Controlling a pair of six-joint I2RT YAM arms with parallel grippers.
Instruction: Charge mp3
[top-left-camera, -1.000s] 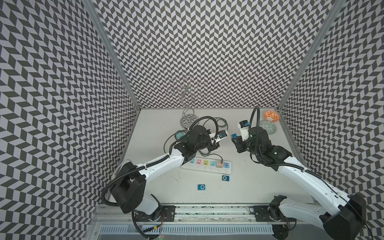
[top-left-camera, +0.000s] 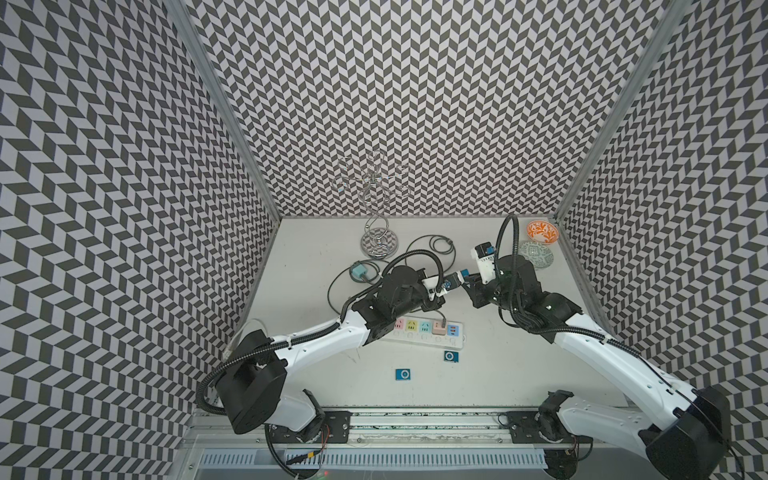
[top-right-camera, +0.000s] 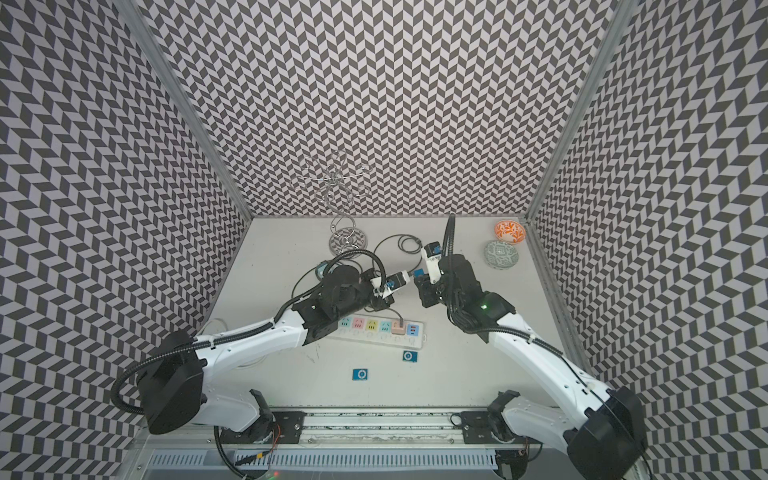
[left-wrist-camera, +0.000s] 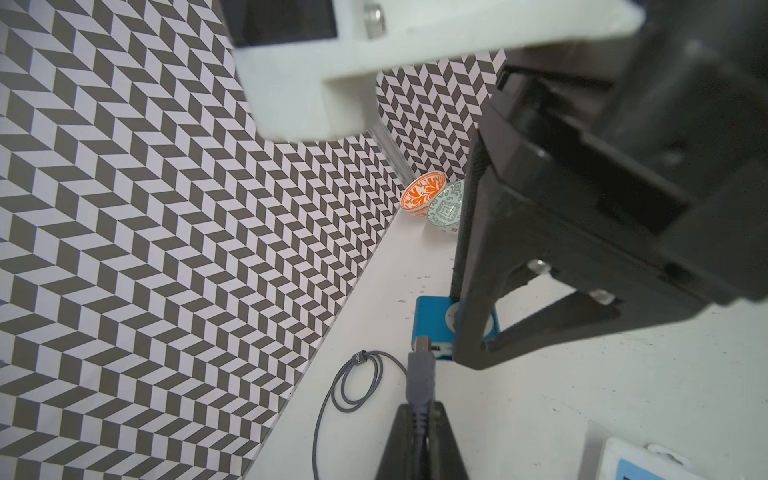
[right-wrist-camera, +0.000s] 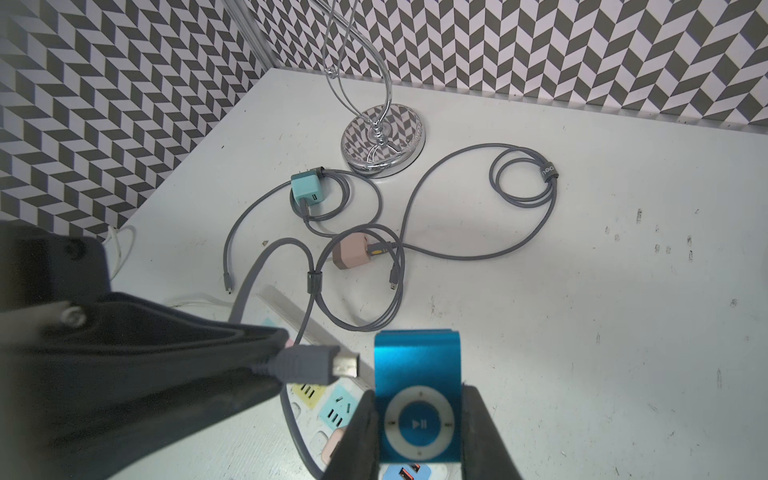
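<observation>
A blue mp3 player (right-wrist-camera: 417, 357) with a round button pad stands upright between the fingers of my right gripper, which is shut on it. From the left, my left gripper is shut on a grey cable plug (right-wrist-camera: 308, 365), its metal tip bare and pointing at the player's side. A small gap shows between tip and player in the right wrist view. In the left wrist view the plug tip overlaps the lower edge of the mp3 player (left-wrist-camera: 430, 318), near its left end. The plugged cable loops back toward the power strip (top-left-camera: 424, 333).
Two more blue players (top-left-camera: 402, 374) lie on the table in front of the strip. Behind are coiled cables with a teal charger (right-wrist-camera: 306, 188) and a pink charger (right-wrist-camera: 352, 249), plus a chrome stand (right-wrist-camera: 384, 140). Two bowls (top-left-camera: 540, 244) sit back right. The rest of the table's right side is clear.
My left gripper has moved right and toward the front, closing most of the distance to the mp3 player. The right arm has stayed almost still.
</observation>
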